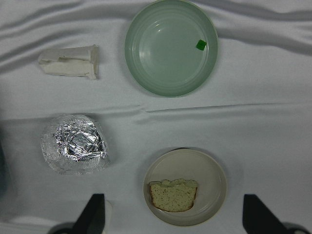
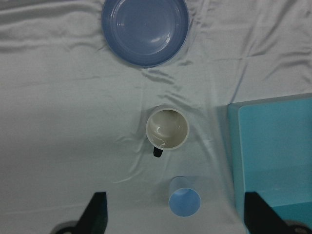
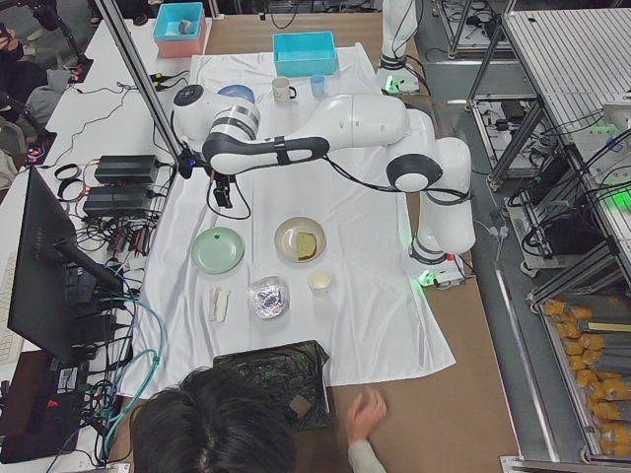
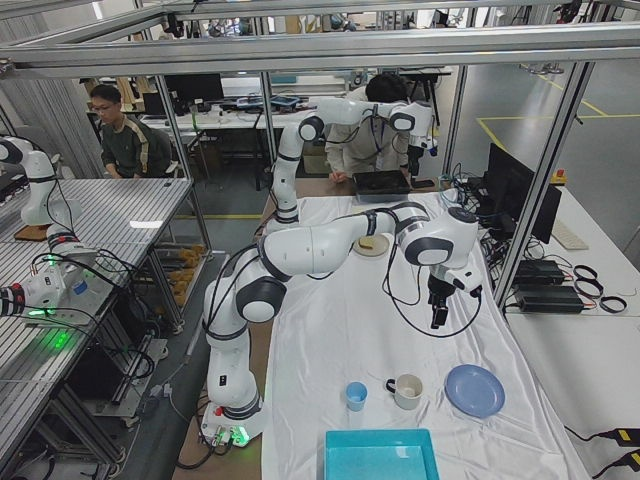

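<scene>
Both grippers hang high above the white cloth. The left wrist view looks down on a green plate [image 1: 165, 53], a white wrapped packet [image 1: 68, 61], a foil-covered container [image 1: 75, 146] and a beige plate [image 1: 158, 170] holding a bread slice [image 1: 173, 197]. My left gripper is open and empty. The right wrist view shows a blue plate [image 2: 145, 29], a mug [image 2: 166, 127], a blue cup [image 2: 184, 200] and a teal bin [image 2: 270, 151]; my right gripper is open above them, nothing between its fingers.
A black tray [image 3: 266, 365] sits at the cloth's edge beside a person, whose hand [image 3: 365, 414] rests by it. A small pale cup [image 3: 319, 279] stands near the foil container. The middle of the cloth is clear. A monitor and cables line one side.
</scene>
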